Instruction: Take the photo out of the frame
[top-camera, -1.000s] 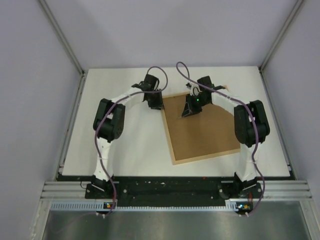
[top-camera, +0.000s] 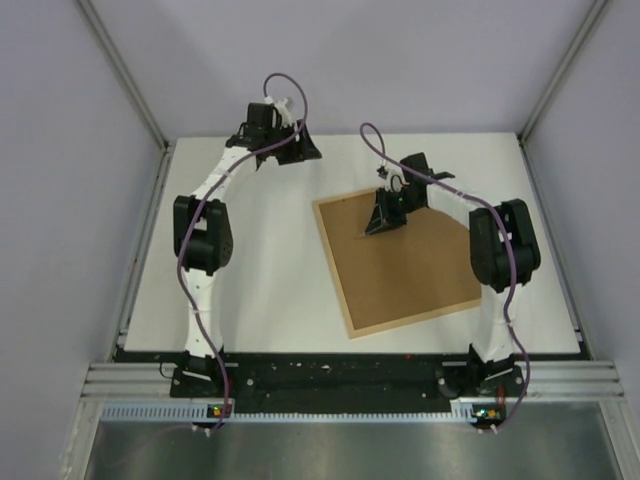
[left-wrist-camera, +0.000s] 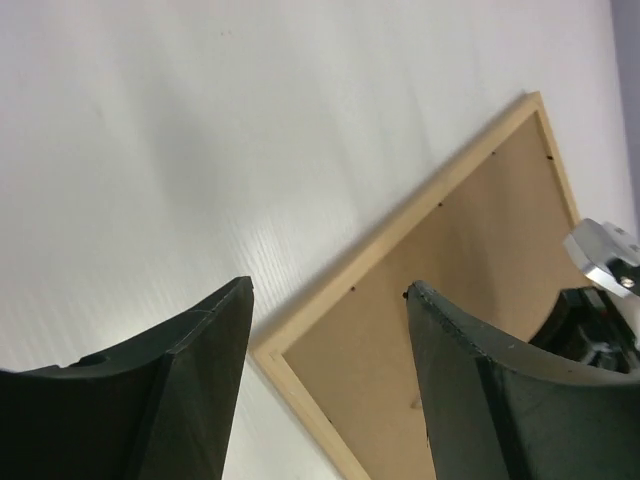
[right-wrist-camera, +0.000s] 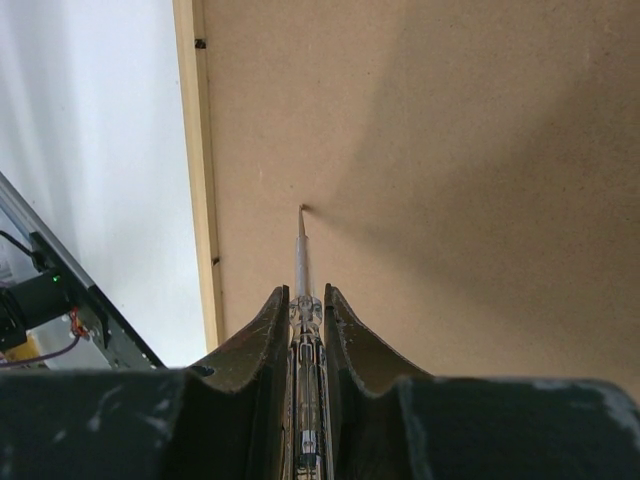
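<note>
A square frame lies backing-up on the white table, its brown board (top-camera: 390, 280) inside a pale wooden rim (top-camera: 335, 267), with small dark tabs along the rim in both wrist views. My right gripper (top-camera: 380, 222) is over the board's left upper part, shut on a slender, clear-handled tool (right-wrist-camera: 306, 340); its pale tip (right-wrist-camera: 301, 215) is at a small mark on the board, contact unclear. My left gripper (top-camera: 304, 148) is open at the back of the table, beyond the frame's top-left corner, nothing between its fingers. Any photo is hidden.
The table's left part (top-camera: 180, 310) is clear. Grey walls stand at the sides and back. The frame takes up much of the right half, under my right arm (top-camera: 500, 245).
My left gripper has moved away from the frame's left corner toward the back of the table. The frame has shifted slightly toward the front. The right gripper has moved little.
</note>
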